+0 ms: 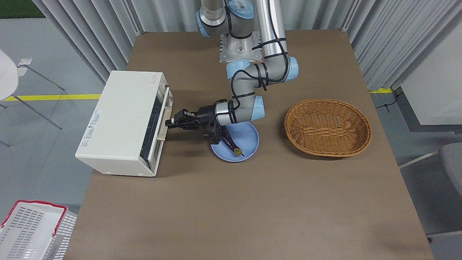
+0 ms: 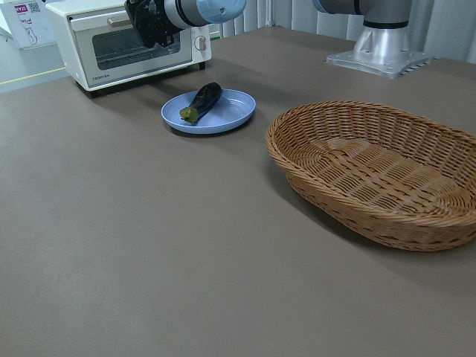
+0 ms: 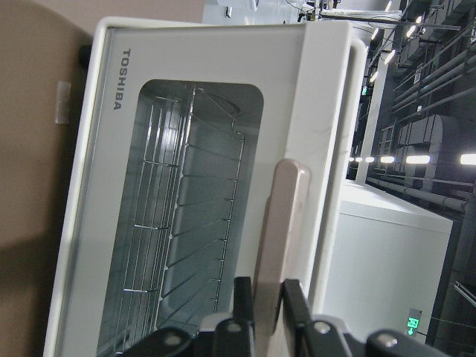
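A white Toshiba oven (image 1: 117, 121) lies at the left of the table, its glass door (image 3: 186, 186) tilted a little open at the top, with a gap showing in the front view. My gripper (image 1: 169, 123) is shut on the door's pale handle (image 3: 279, 223), which runs up between its fingers in the wrist view. Wire racks show behind the glass. Right of the oven, partly under my wrist, a blue plate (image 2: 175, 115) holds a dark eggplant (image 2: 204, 100).
A brown wicker basket (image 1: 327, 128) sits at the right of the table (image 1: 260, 208). The near part of the table is bare. A white basket with a red rim (image 1: 34, 225) stands off the table at lower left.
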